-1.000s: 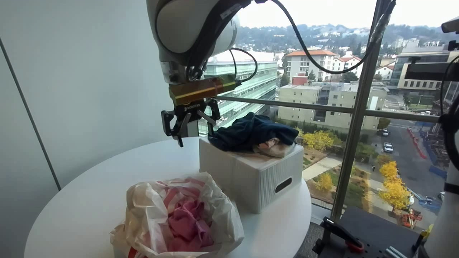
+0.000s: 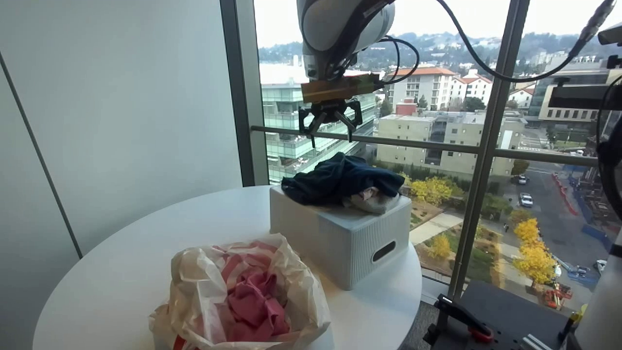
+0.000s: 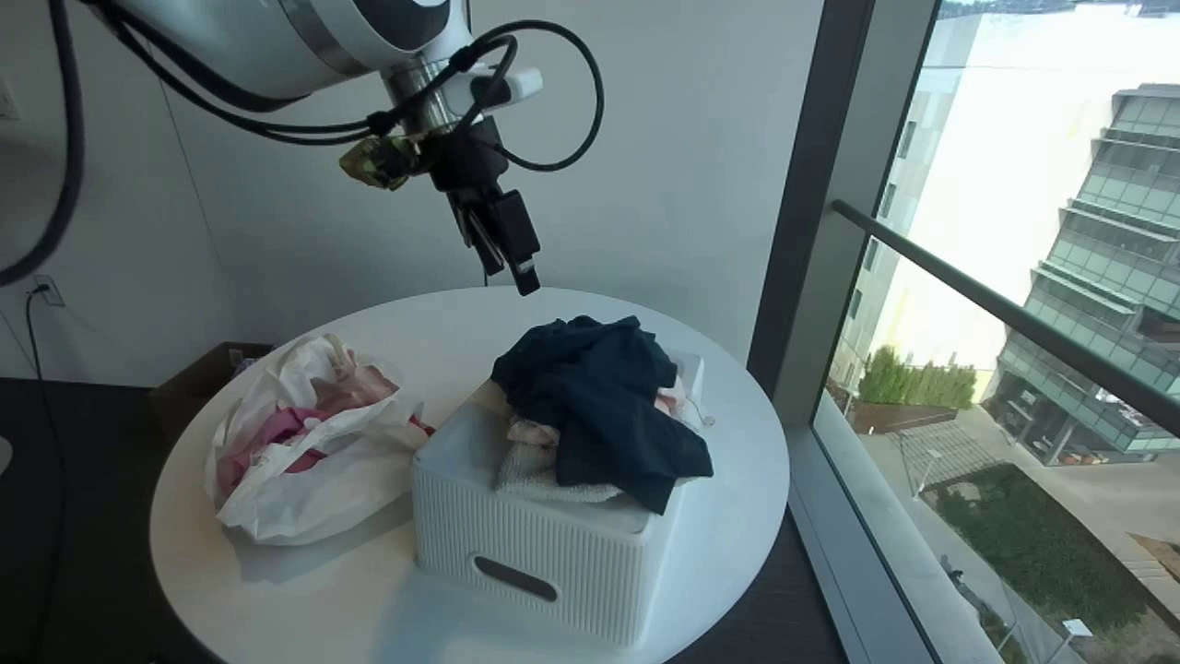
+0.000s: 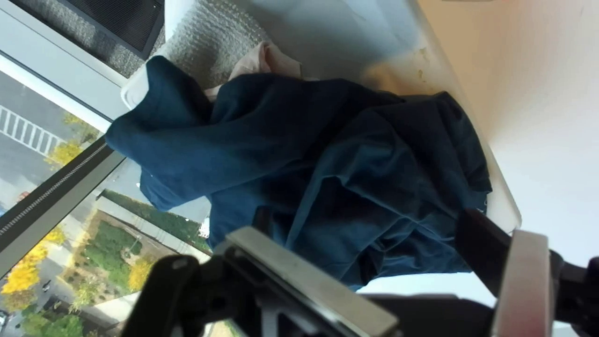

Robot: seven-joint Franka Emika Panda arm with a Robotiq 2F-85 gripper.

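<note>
My gripper (image 2: 331, 140) hangs open in the air above the white box, nothing between its fingers. Below it a dark navy cloth (image 2: 338, 180) is heaped over the box (image 2: 312, 230), draping past the rim in exterior view 2. Under the cloth show a grey knit fabric (image 4: 216, 42) and a bit of pale pink fabric (image 4: 269, 61). In the wrist view, the navy cloth (image 4: 314, 151) fills the middle, apart from the fingers. A white plastic bag (image 3: 332, 487) with pink cloth (image 2: 256, 306) inside stands open on the table beside the box.
The round white table (image 2: 146, 233) has free room on its wall side. A window with a horizontal rail (image 3: 996, 310) rises close to the box's side of the table. A dark cart (image 2: 507, 315) stands beyond the table edge.
My arm has moved right and up in exterior view 1, from the box's left edge to above the navy cloth. The gripper stays open; cloths, box and bag look in place.
</note>
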